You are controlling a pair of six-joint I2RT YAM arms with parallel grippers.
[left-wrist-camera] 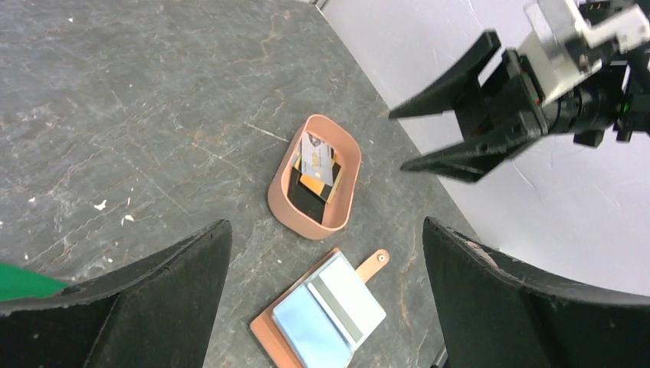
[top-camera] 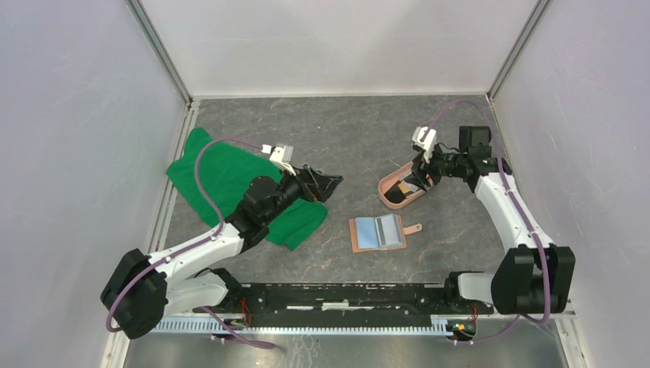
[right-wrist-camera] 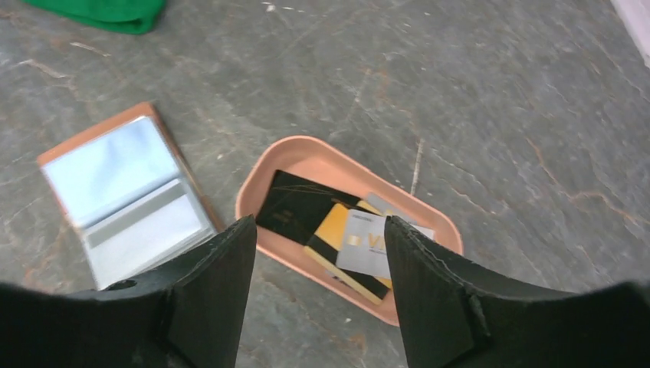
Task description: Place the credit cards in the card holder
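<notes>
A pink oval tray (left-wrist-camera: 279, 198) holds several overlapping cards, with a silver card (left-wrist-camera: 316, 159) on top of a yellow-and-black one and a black card (right-wrist-camera: 303, 205) beneath. The card holder (top-camera: 379, 233) lies unfolded on the table, brown outside with pale blue and clear sleeves inside, its strap tab (left-wrist-camera: 373, 264) pointing right. My right gripper hovers above the tray, fingers apart and nothing between them; in its wrist view the silver card shows beside the right finger. Over the table left of the tray, my left gripper (top-camera: 334, 188) is open and empty.
A green cloth (top-camera: 215, 181) spreads over the left of the table, partly under the left arm. A thin light line shows on the table by the tray's rim. The back of the grey table (top-camera: 322, 126) is clear.
</notes>
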